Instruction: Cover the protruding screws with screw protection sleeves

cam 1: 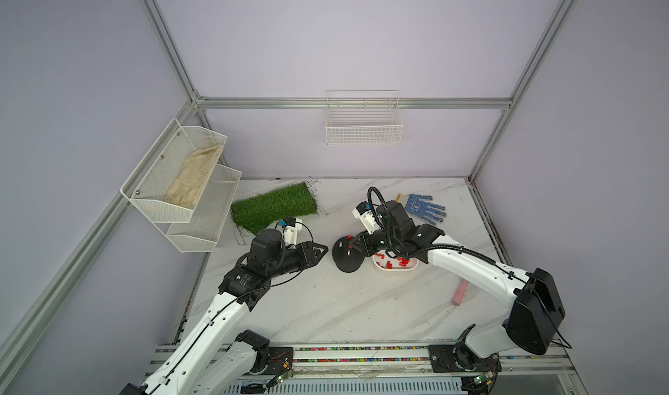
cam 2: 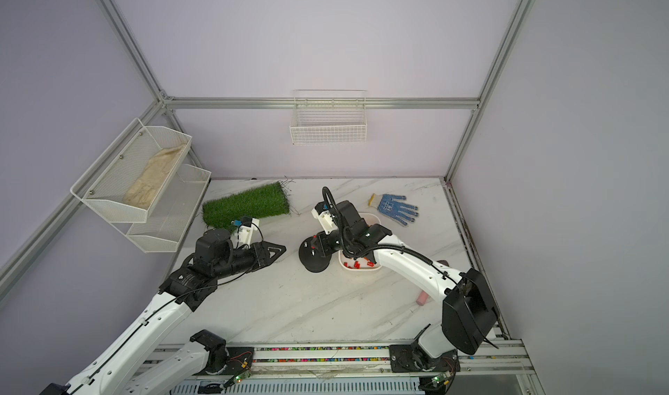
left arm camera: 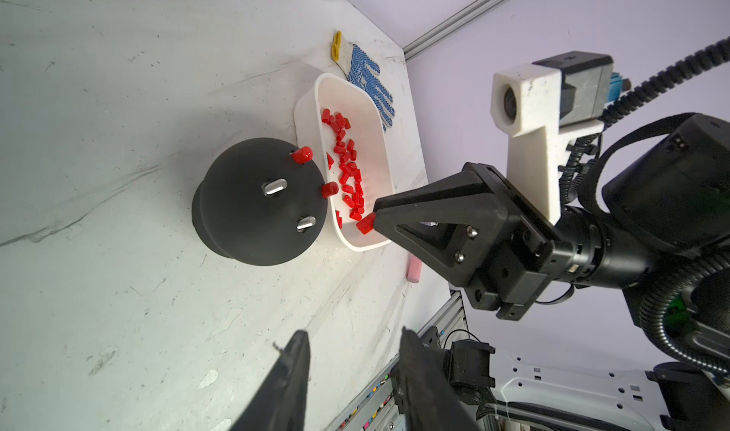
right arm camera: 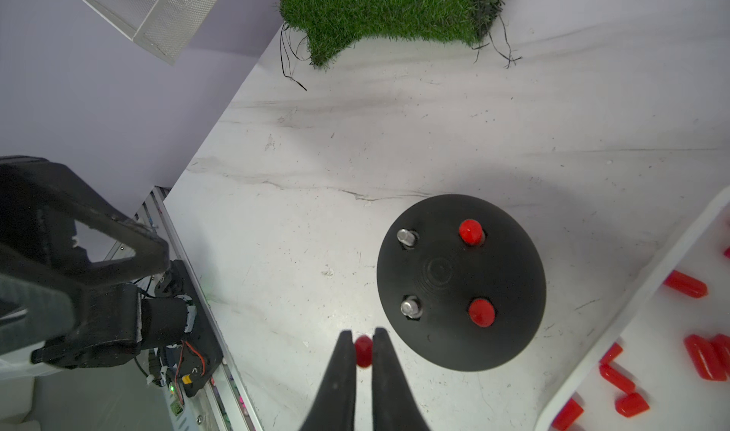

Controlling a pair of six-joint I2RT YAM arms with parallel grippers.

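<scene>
A round black base (right arm camera: 441,339) carries several upright screws. Two of them wear red sleeves (right arm camera: 481,311), on the side toward the white bin. The other two, a near screw (right arm camera: 410,307) and a far screw (right arm camera: 407,238), are bare metal. My right gripper is shut on a red sleeve (left arm camera: 365,223), held between its fingertips above the table close to the base. Left of the base, my left gripper stands partly open, with nothing between its fingers.
Right of the base, a white bin (left arm camera: 384,138) holds many loose red sleeves. A blue glove (cam 2: 397,209) lies behind it, and a pink-handled tool (cam 1: 460,292) lies to the right. Artificial turf (cam 1: 275,205) sits at the back left. Clear table (cam 1: 348,308) lies in front.
</scene>
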